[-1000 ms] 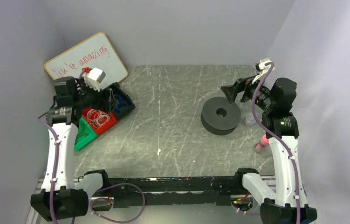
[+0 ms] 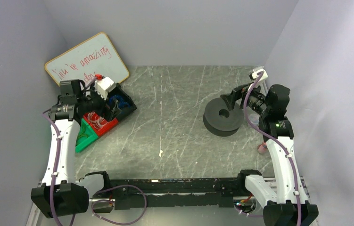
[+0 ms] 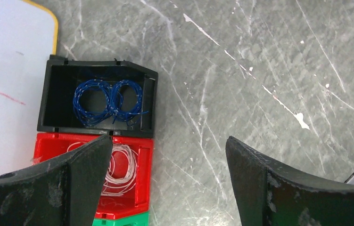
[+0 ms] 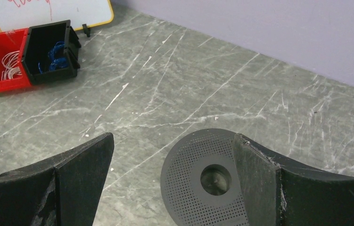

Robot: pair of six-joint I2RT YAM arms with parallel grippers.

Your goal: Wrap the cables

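Note:
A coiled blue cable [image 3: 130,100], bundled in a figure of eight, lies in the black bin [image 3: 151,103]. White cable loops [image 3: 128,165] lie in the red bin [image 3: 143,181], partly covered by a finger in the left wrist view. In the green bin [image 2: 90,139] is a green cable [image 2: 81,132]. My left gripper is open above the bins, with nothing between its fingers. Over at the right, my right gripper stands open and empty above a round dark grey spool-like block [image 4: 179,188] with a hole in its middle.
A whiteboard [image 2: 87,56] with red writing leans behind the bins. At the right, a pink bottle [image 2: 262,148] and a clear container [image 2: 254,119] are partly hidden by the right arm. The middle of the marble table [image 2: 165,127] is bare.
The left gripper has shifted slightly to the right and toward the front. My right gripper has moved a little left and frontward, now overlapping the grey block in the top view. The cables stay put.

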